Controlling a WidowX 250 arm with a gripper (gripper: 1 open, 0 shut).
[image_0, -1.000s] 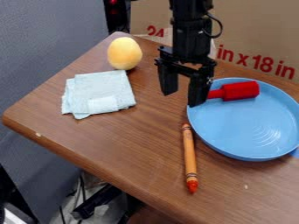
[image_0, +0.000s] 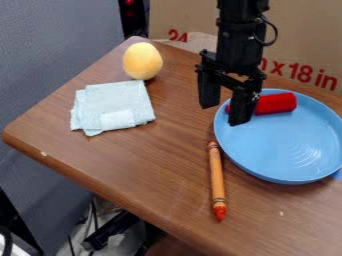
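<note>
My black gripper (image_0: 225, 92) stands open above the left rim of a blue plate (image_0: 281, 145), its fingers pointing down. A red cylindrical object (image_0: 278, 103) lies on the back of the plate, partly behind the right finger. An orange crayon (image_0: 217, 185) with a red tip lies on the wooden table left of the plate. A folded pale blue cloth (image_0: 110, 105) and a yellow rounded object (image_0: 142, 60) lie to the left.
The table (image_0: 127, 170) is clear in the front left and middle. A cardboard box (image_0: 307, 40) stands behind the table. The table's left edge drops to the floor.
My gripper has moved slightly to the right and down, toward the plate and red object. The objects on the table look unchanged.
</note>
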